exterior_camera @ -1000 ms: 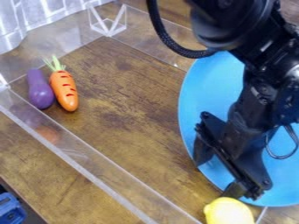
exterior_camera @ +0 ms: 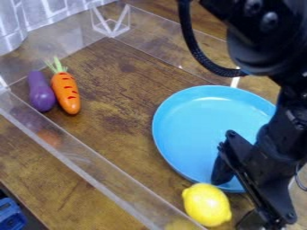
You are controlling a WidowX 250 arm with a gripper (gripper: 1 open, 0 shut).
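My black gripper [exterior_camera: 240, 180] is low at the right, over the lower right part of a blue plate [exterior_camera: 198, 121], just above and right of a yellow lemon [exterior_camera: 206, 205] outside the plate's lower edge. Whether its fingers are open or shut is unclear. An orange toy carrot [exterior_camera: 65, 87] and a purple eggplant [exterior_camera: 41, 92] lie side by side at the upper left.
Clear plastic walls run around the wooden work area, one along the lower left. Bare wood [exterior_camera: 108, 117] lies between the vegetables and the plate. A blue object [exterior_camera: 9, 214] sits outside at the lower left.
The plate has shifted left and looks smaller than a second ago, when it reached farther right. My gripper has moved down and right, and the lemon now sits slightly higher and left.
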